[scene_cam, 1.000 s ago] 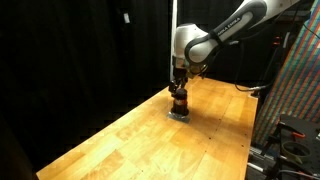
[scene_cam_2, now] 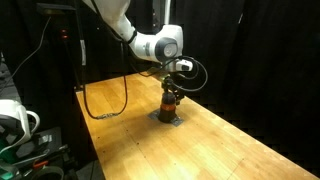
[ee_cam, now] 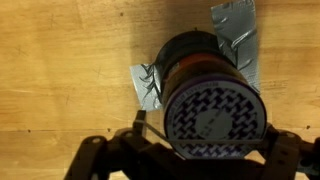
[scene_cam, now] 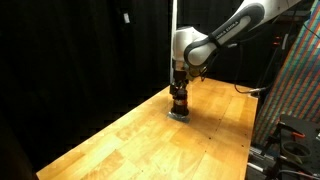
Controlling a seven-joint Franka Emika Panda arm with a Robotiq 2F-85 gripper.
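Observation:
A dark cylindrical container with a reddish-brown band [scene_cam_2: 168, 105] stands upright on the wooden table. Its round, purplish lid with a pale checkered pattern [ee_cam: 213, 115] faces up into the wrist view. Just above and around the container's top is my gripper [scene_cam: 180, 84], pointing down with its fingers open. In the wrist view the dark fingers [ee_cam: 127, 150] appear at the lower left and lower right of the lid. Whether either finger touches the container cannot be told. Silver tape [ee_cam: 236, 35] lies on the table around the container's dark base.
Most of the wooden table [scene_cam: 125, 145] is bare, with wide free room around the container. Black curtains hang behind it. A cable [scene_cam_2: 125, 90] loops off the arm, and a dark stand [scene_cam: 295, 145] is beside the table at the right.
My gripper has come down slightly toward the container's top. The container stays in the same place.

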